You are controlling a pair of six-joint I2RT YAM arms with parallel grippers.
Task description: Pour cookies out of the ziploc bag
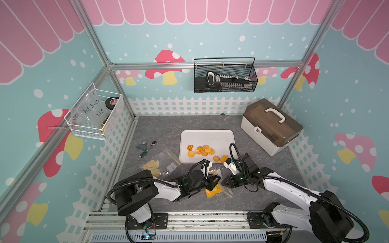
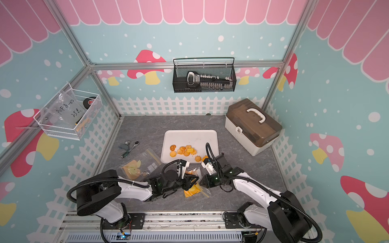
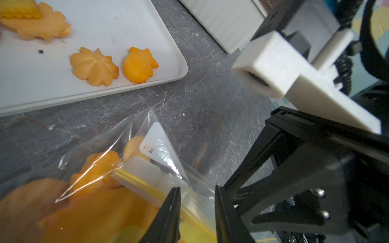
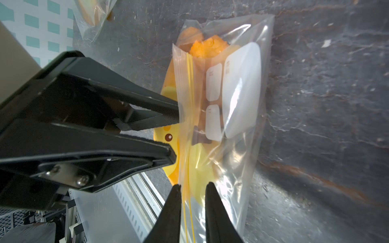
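Observation:
A clear ziploc bag (image 4: 239,89) with a yellow zip strip and white labels lies on the grey table in front of the tray, orange and tan cookies (image 3: 97,170) inside. My left gripper is shut on the bag by its zip edge. My right gripper is shut at the zip's near end; clear film runs behind its fingertips, and I cannot tell whether any is pinched. Above the bag, the white tray (image 1: 224,139) holds several loose cookies (image 1: 199,150), some near its front edge.
A second bag (image 1: 156,164) lies behind the left arm, beside a spoon (image 1: 149,149). The brown-lidded box (image 1: 271,126) stands at the back right. Bare table lies behind the tray, and the two arms crowd the front.

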